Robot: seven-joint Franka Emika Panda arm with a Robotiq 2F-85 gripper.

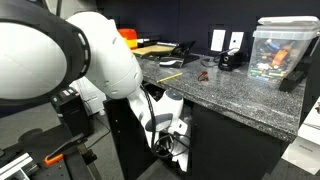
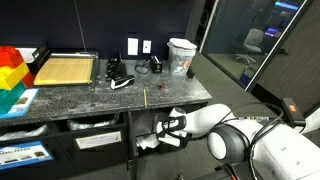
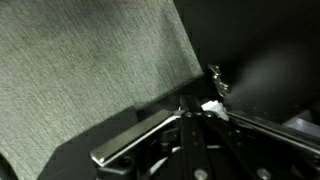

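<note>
In the wrist view my gripper points down and is shut. A small piece of something white (image 3: 213,108) shows right beside the fingertips; whether it is pinched or just behind them I cannot tell. In exterior view 1 the white arm reaches down in front of the counter, and a white cloth-like piece (image 1: 182,160) shows low by the gripper, partly hidden. A small metal catch (image 3: 217,80) sits on the dark panel just ahead of the fingers.
Black cabinet panels (image 1: 232,148) stand close beside the arm under the granite counter (image 1: 235,92). Drawers with things inside (image 2: 25,152) are pulled out to the left. Grey carpet (image 3: 90,70) lies below. On the counter stands a clear bin (image 1: 280,50).
</note>
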